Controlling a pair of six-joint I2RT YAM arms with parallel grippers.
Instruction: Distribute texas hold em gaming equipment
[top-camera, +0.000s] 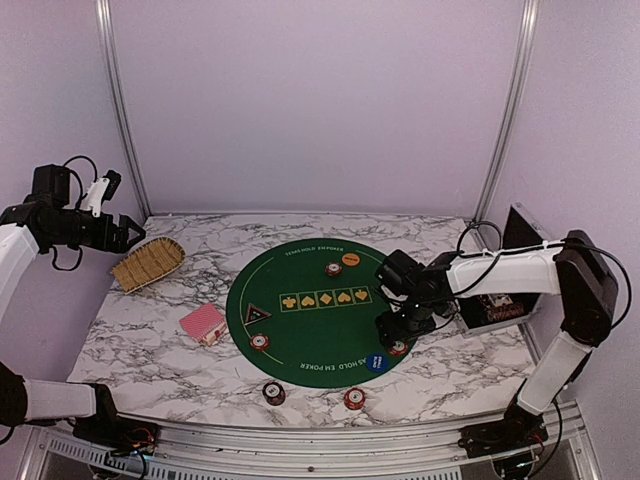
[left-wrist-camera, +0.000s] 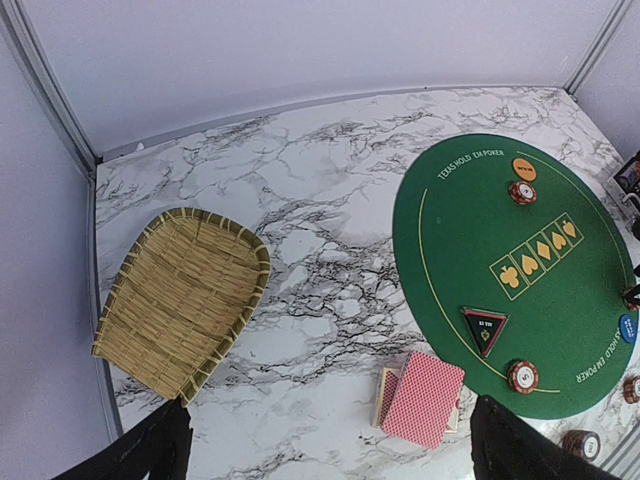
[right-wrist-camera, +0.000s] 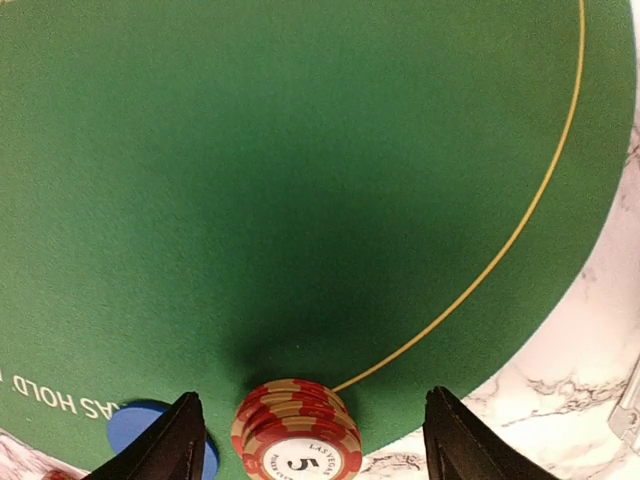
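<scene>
My right gripper (top-camera: 390, 330) is low over the right front of the round green poker mat (top-camera: 315, 345). In the right wrist view its fingers (right-wrist-camera: 165, 445) stand open, apart from the red chip stack (right-wrist-camera: 300, 455) between them. That stack rests on the mat beside a blue disc (right-wrist-camera: 150, 430). My left gripper hangs open and empty at the far left. Other chip stacks sit on the mat at the back (top-camera: 333, 268) and left (top-camera: 260, 341). A black triangular marker (top-camera: 257, 314) and an orange disc (top-camera: 351, 259) lie there too.
A dark chip stack (top-camera: 273, 393) and a red one (top-camera: 354, 398) stand on the marble in front of the mat. Red-backed cards (top-camera: 203, 323) and a woven basket (top-camera: 150, 264) are left of it. An open case (top-camera: 497, 308) stands at the right, close to my right arm.
</scene>
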